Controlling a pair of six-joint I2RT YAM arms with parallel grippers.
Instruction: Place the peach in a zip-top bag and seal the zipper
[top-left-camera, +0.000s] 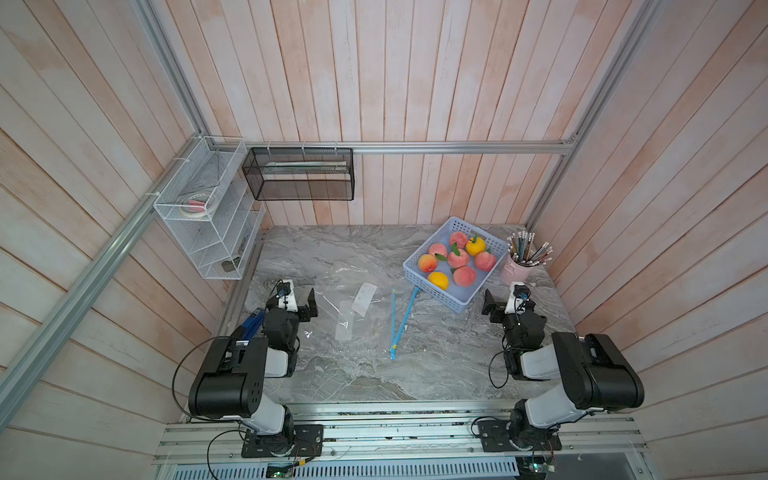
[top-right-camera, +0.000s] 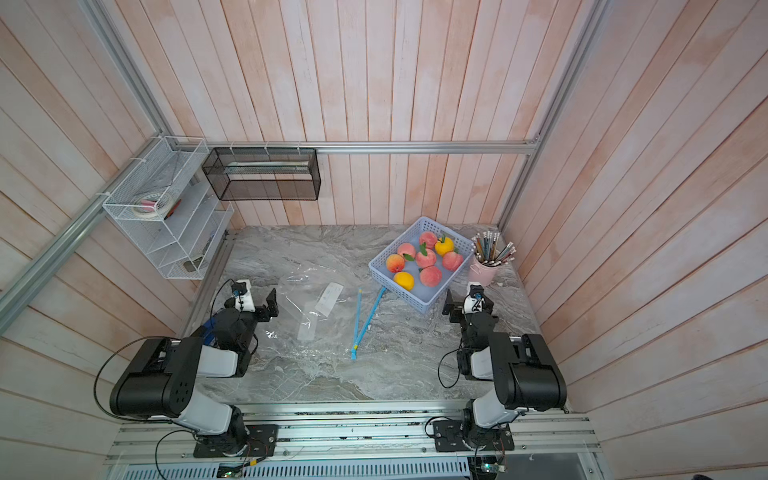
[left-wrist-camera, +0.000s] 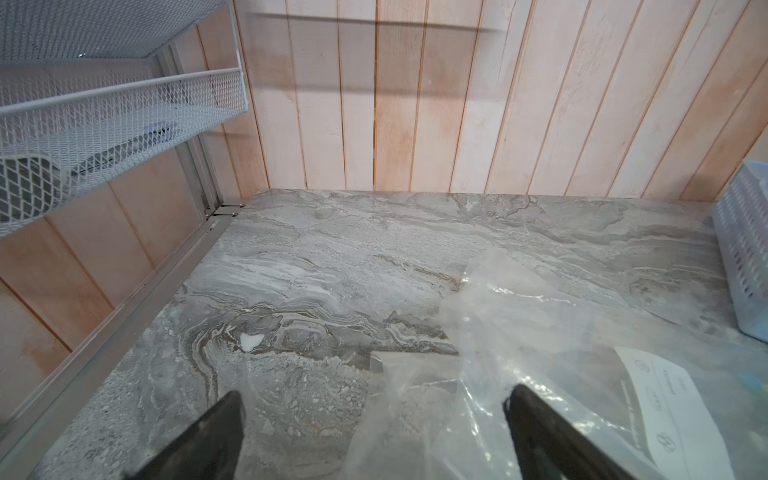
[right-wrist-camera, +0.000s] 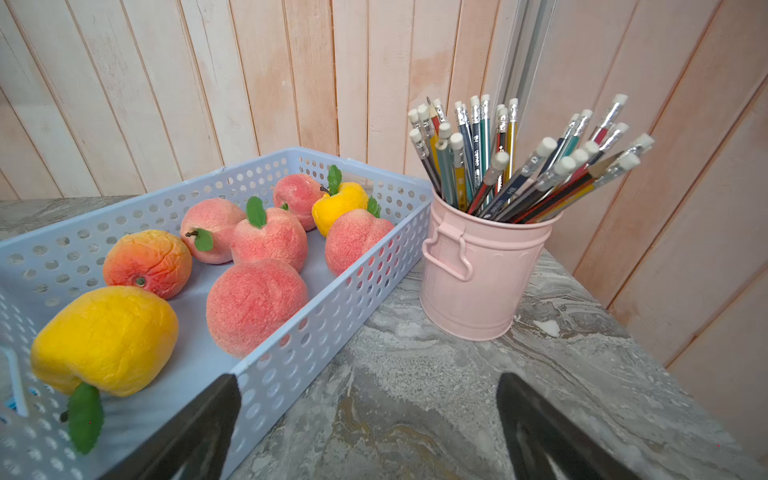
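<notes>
Clear zip top bags (top-left-camera: 344, 320) (left-wrist-camera: 544, 336) lie flat on the marble table, with blue zipper strips (top-left-camera: 404, 324) on their right side. A blue perforated basket (top-right-camera: 412, 300) at the back right holds several pink peaches (right-wrist-camera: 256, 308) along with orange and yellow fruit. My left gripper stands open at the bags' left, nothing between its fingers. My right gripper is open and empty, low in front of the basket's right part.
A pink pail of pencils (right-wrist-camera: 480, 280) stands right of the basket. Wire shelves (top-left-camera: 208, 232) hang on the left wall, a black wire basket (top-left-camera: 297, 188) on the back wall. The back left table is clear.
</notes>
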